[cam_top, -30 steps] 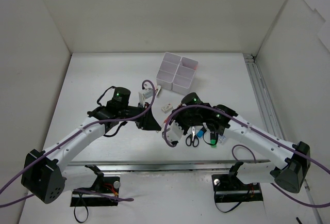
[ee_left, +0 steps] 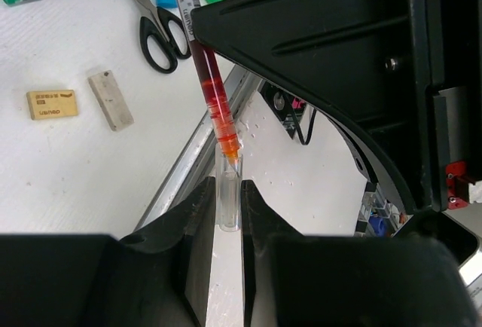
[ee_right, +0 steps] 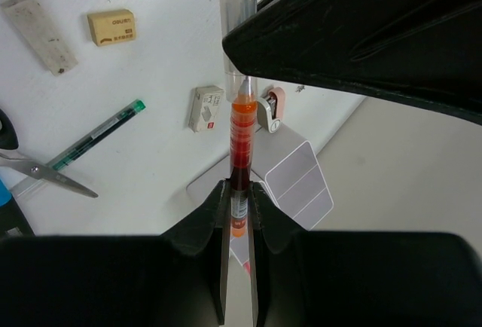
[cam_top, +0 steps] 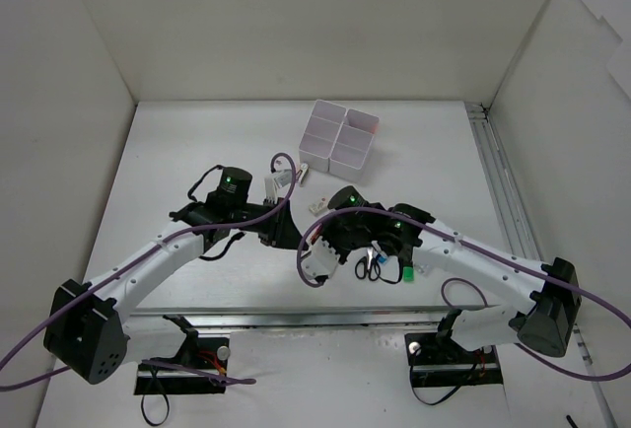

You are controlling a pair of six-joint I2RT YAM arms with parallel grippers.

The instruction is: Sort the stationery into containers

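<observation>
A red-orange pen [ee_left: 218, 108] is held between my grippers at the middle front of the table. My left gripper is shut on its clear cap [ee_left: 227, 203]. My right gripper is shut on the pen's barrel, and the pen's orange tip sits at the cap's mouth. Scissors [cam_top: 367, 267], a green pen [ee_right: 98, 135], erasers [ee_right: 111, 28] and a whitish block [ee_right: 39, 33] lie on the table. The grey compartment container [cam_top: 350, 157] stands at the back centre.
A small white box [ee_right: 205, 108] and a pink-and-white item [ee_right: 273, 112] lie near the container. The table's left side [cam_top: 158, 172] is clear. Its metal front rail [cam_top: 296, 319] runs below both arms.
My right arm has shifted slightly left and toward the front, bringing its gripper with the pen toward the left gripper. The left arm has barely moved.
</observation>
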